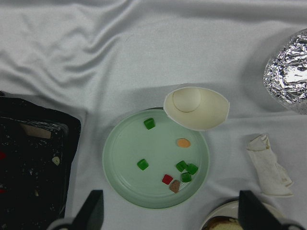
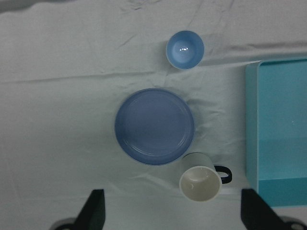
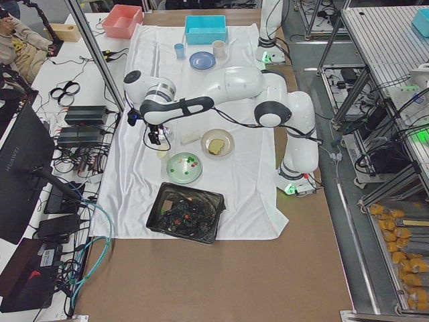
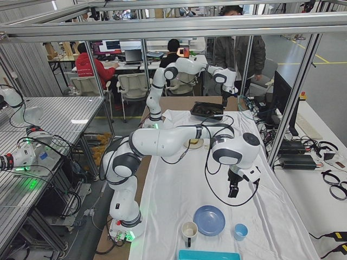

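My left gripper is open above the near end of the cloth, over a green plate (image 1: 129, 167) with small green, red and tan pieces, a cream dish (image 1: 201, 115) at its upper edge, and a plate (image 1: 218, 212) with a brown item at the bottom. My right gripper is open, empty, above a blue plate (image 2: 154, 125), a blue cup (image 2: 184, 48), a mug (image 2: 200, 184) with black handle and a turquoise bin (image 2: 283, 124).
A black bin (image 1: 33, 177) of dark items, a foil-covered object (image 1: 288, 72) and a folded white cloth (image 1: 266, 167) lie around the green plate. Monitors and cables line one side of the cloth. The cloth's middle is mostly clear.
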